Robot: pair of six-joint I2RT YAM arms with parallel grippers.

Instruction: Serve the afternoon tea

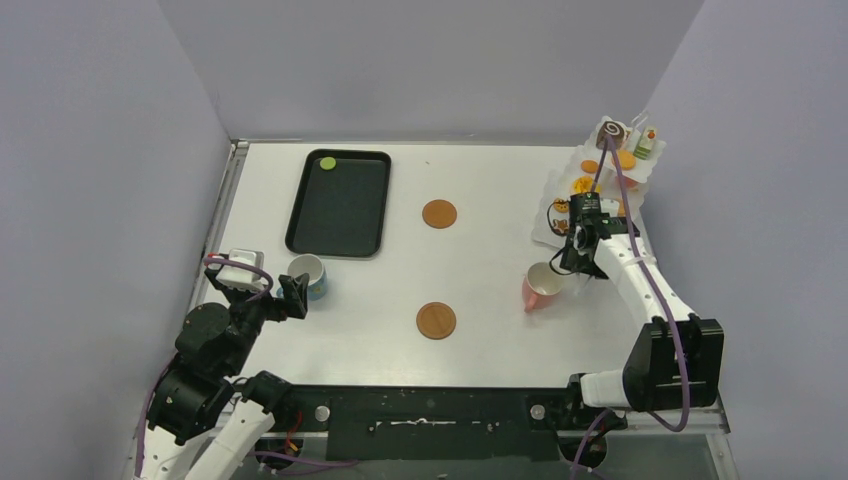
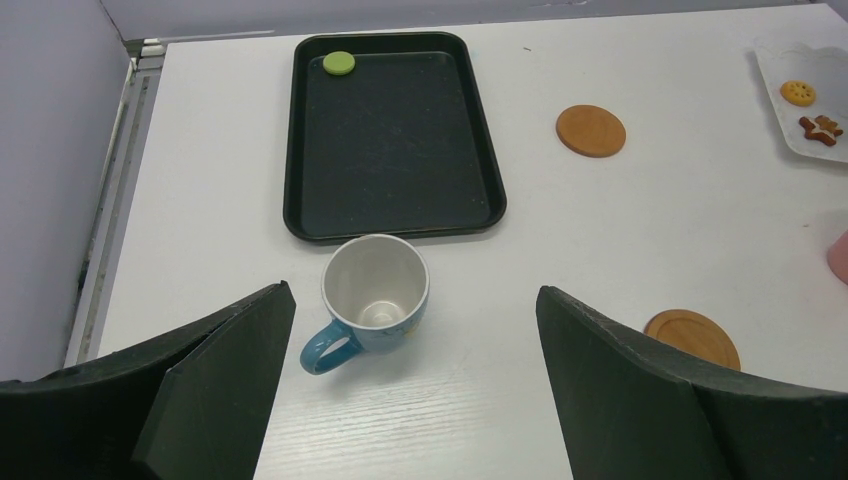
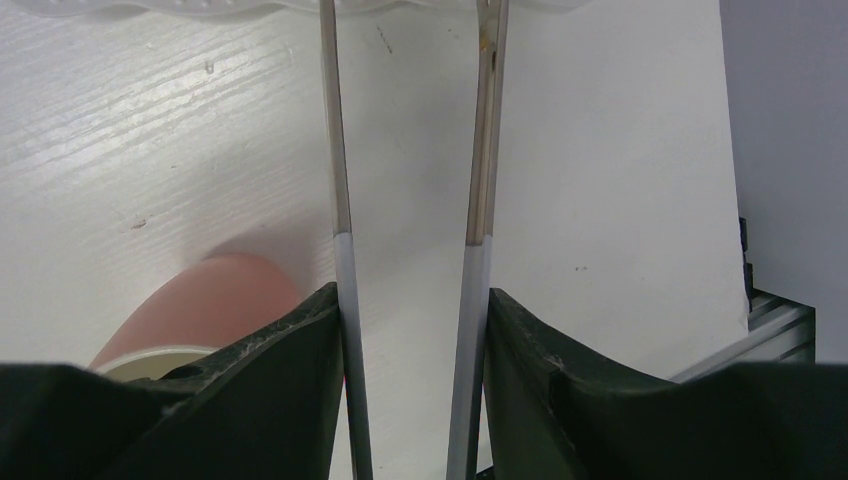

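My right gripper has a pair of metal tongs (image 3: 480, 160) between its fingers, one tong arm against each finger. The tong arms stand apart with nothing between them in the part that shows; their tips are out of the right wrist view. In the top view this gripper is beside the tiered white snack stand (image 1: 545, 230), just behind a pink mug (image 1: 535, 300). Wide open and empty, my left gripper hangs over the left side, near a white mug with a blue handle (image 2: 375, 290). A green macaron (image 1: 328, 163) lies in the black tray (image 1: 338, 240).
Two round wooden coasters, one farther back (image 1: 439, 213) and one nearer the front (image 1: 436, 320), lie mid-table. The stand at the far right carries several cookies and cakes, partly hidden by the right arm. Free white table surrounds the coasters.
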